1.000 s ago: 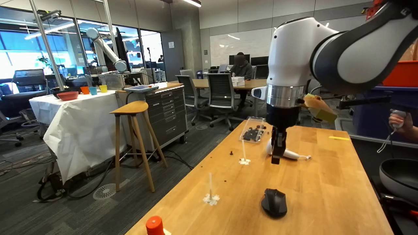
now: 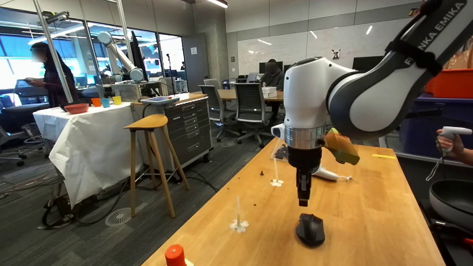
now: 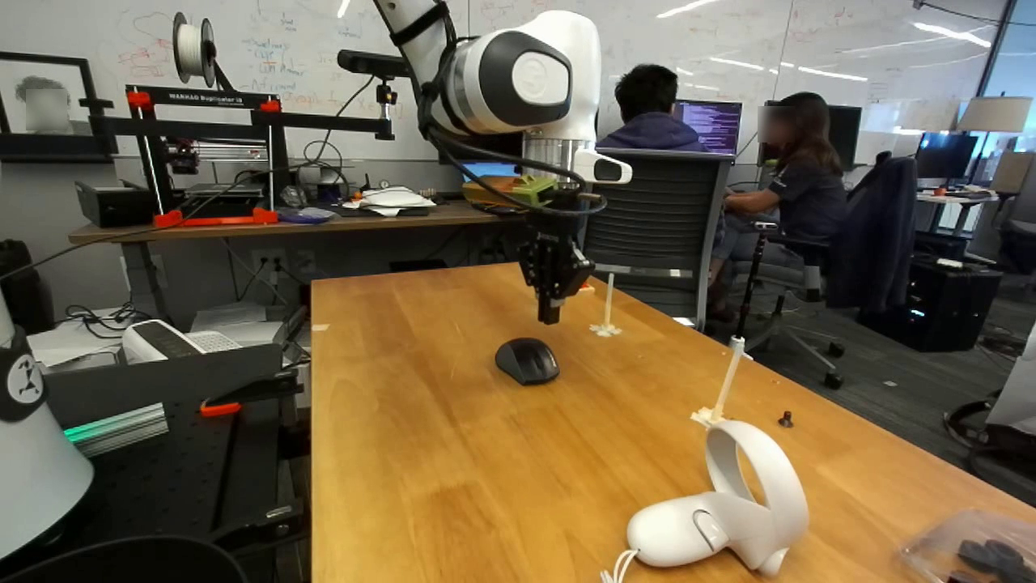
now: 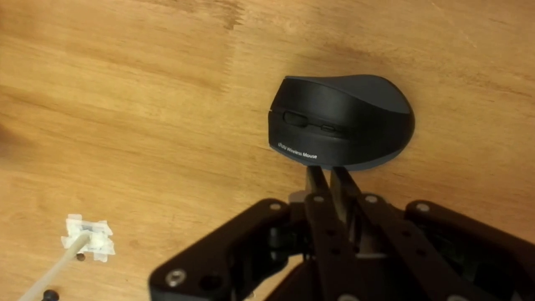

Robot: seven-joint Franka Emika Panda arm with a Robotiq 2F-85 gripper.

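A black wireless mouse (image 2: 310,230) rests on the wooden table, and my gripper (image 2: 303,202) hangs above it, apart from it. In exterior view 2 the mouse (image 3: 527,360) lies below and slightly left of the gripper (image 3: 549,312). From the wrist, the mouse (image 4: 341,120) fills the upper middle, its wheel end toward the left. The fingertips of my gripper overlap its lower edge in that view. Both fingers stand close together with a narrow gap. I cannot tell whether anything is held in it.
Thin white upright sticks (image 2: 238,210) are taped to the table. A white controller (image 3: 719,515) and a clear box of dark parts (image 3: 981,559) lie further along. An orange-capped item (image 2: 174,255) stands at the table's edge. Table around the mouse is mostly clear.
My gripper has moved lower and nearer the mouse, shifting left in exterior view 1. The mouse has stayed in place.
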